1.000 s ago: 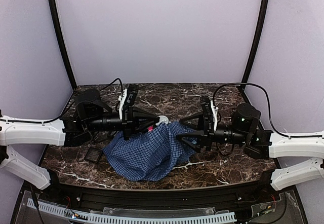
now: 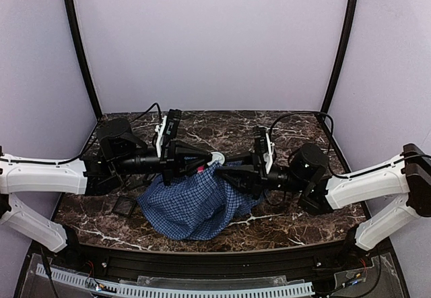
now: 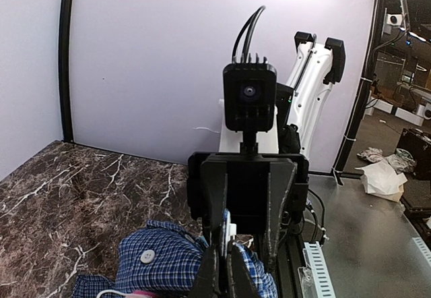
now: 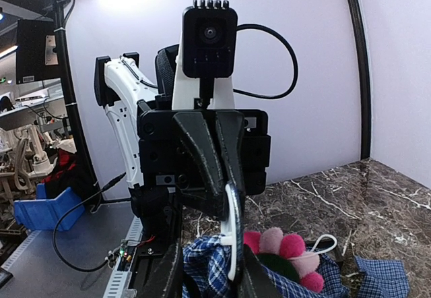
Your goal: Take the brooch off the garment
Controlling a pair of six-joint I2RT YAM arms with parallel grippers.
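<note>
A blue checked garment [image 2: 185,207] hangs from between my two grippers, its lower part on the marble table. My left gripper [image 2: 209,160] is shut at its upper edge; in the right wrist view its fingers close on a thin white piece [image 4: 232,234] with cloth beside it. My right gripper [image 2: 221,165] is at the same bunched cloth from the right, fingers apart around it in the left wrist view. A pink-and-white flower brooch [image 4: 279,251] with a green centre shows behind the cloth in the right wrist view. A button [image 3: 147,256] sits on the cloth.
The dark marble tabletop [image 2: 168,126] is clear at the back. A small black square object [image 2: 124,205] lies left of the garment. The table's front edge has a rail below it.
My right arm has moved left toward the left gripper, its fingers now at the bunched cloth. The left arm is nearly unchanged.
</note>
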